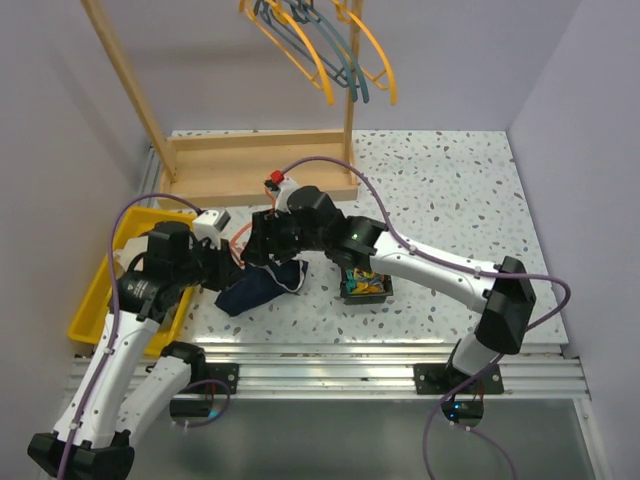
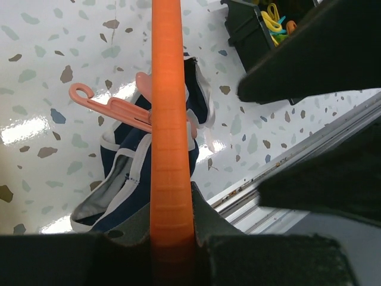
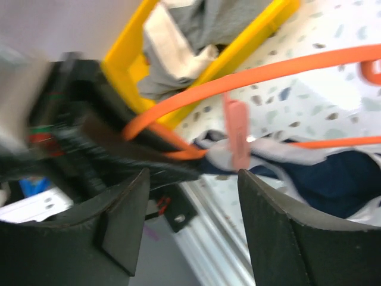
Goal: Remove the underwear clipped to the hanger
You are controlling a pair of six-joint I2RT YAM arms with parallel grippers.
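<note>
An orange hanger (image 2: 168, 119) is held up by my left gripper (image 1: 228, 262), shut on it. Salmon clips (image 2: 113, 107) (image 3: 238, 131) sit on it by the navy underwear with white trim (image 1: 250, 292), which lies on or just above the speckled table (image 1: 445, 190). My right gripper (image 1: 262, 240) has its fingers (image 3: 119, 238) apart, close over the hanger beside the left gripper. Whether anything is between the right fingers is hard to tell; the right wrist view is blurred.
A yellow bin (image 1: 93, 305) with grey cloth stands at the left. A black box of small coloured clips (image 1: 365, 285) is at centre. A wooden rack (image 1: 250, 150) with hangers stands behind. The right of the table is clear.
</note>
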